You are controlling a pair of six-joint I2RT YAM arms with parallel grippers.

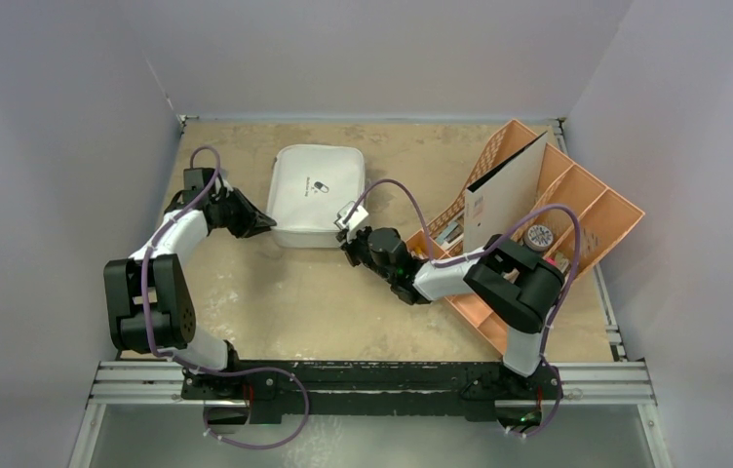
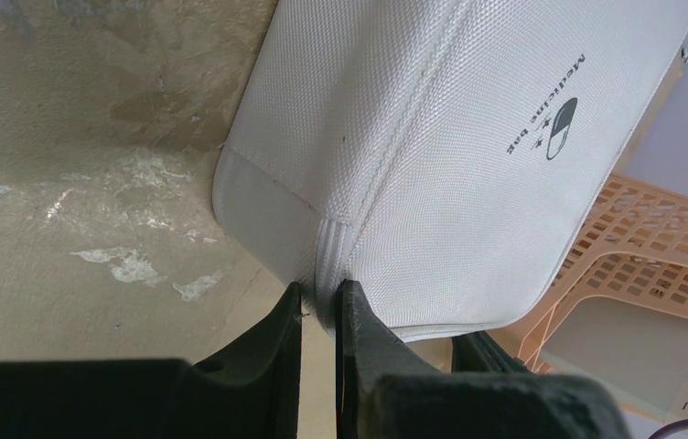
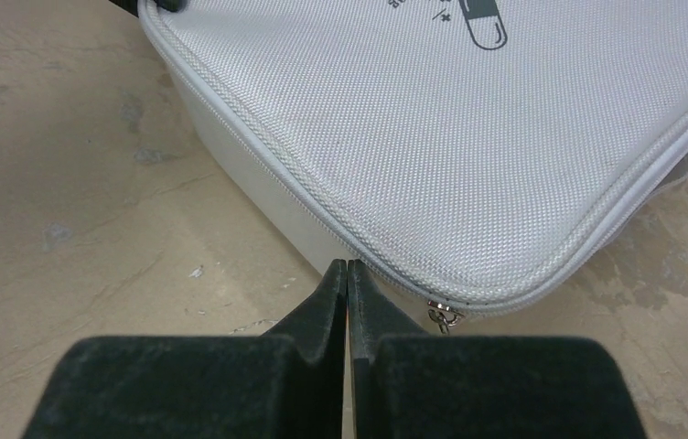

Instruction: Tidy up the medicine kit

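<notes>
The white medicine bag point(image 1: 319, 190), zipped round its lid and printed with a pill, lies at the back middle of the table. At its front-left corner my left gripper is shut on the bag's edge, pinching the fabric between its fingers. My right gripper is shut at the front-right corner, its fingertips together with nothing between them. Just right of those fingertips, outside them, hangs the metal zipper pull point(image 3: 445, 316) at the bag's corner.
An orange divided organizer point(image 1: 601, 210) stands on the right, holding a white box point(image 1: 504, 195), a round tin point(image 1: 538, 237) and small items. The right arm reaches over it. Bare table point(image 1: 275, 302) lies in front of the bag.
</notes>
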